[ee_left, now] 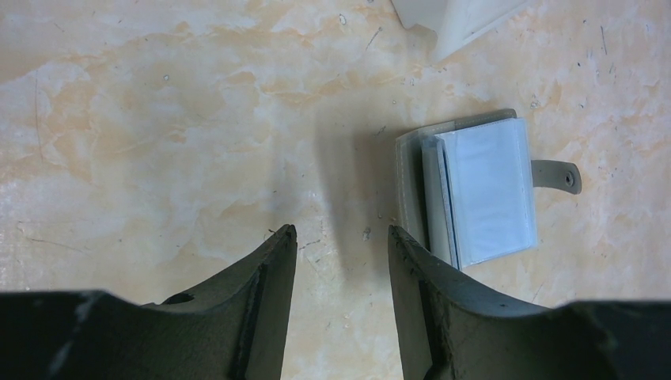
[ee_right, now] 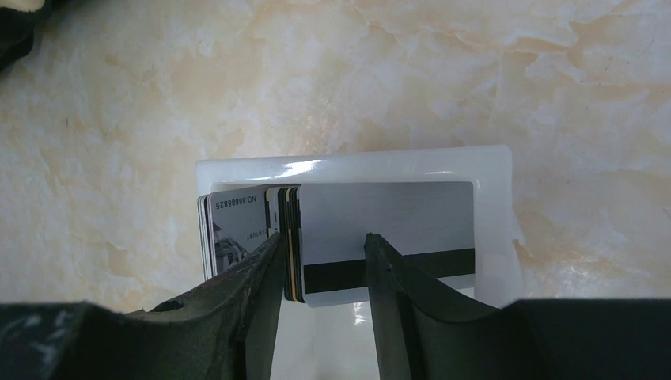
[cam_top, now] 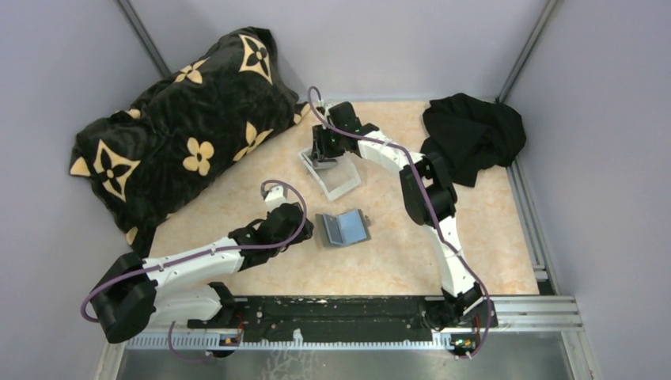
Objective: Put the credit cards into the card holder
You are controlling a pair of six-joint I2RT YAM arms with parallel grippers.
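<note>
A stack of grey cards (ee_right: 427, 218) with a dark stripe lies in one end of a white tray (ee_right: 492, 198). More cards (ee_right: 237, 214) lean at the left of that stack. Directly over the cards is my right gripper, open, its fingertips apart; whether they touch the cards I cannot tell. The card holder (ee_left: 492, 186), grey with pale blue sleeves and a strap, lies opened on the table. Left of it my left gripper stands with parted fingers and only bare table showing between them.
At the back left lies a dark cushion with tan flowers (cam_top: 198, 119). A black cloth (cam_top: 475, 134) is heaped at the back right. Bare table (cam_top: 443, 253) stretches right of the card holder. The tray's near part (cam_top: 342, 188) is empty.
</note>
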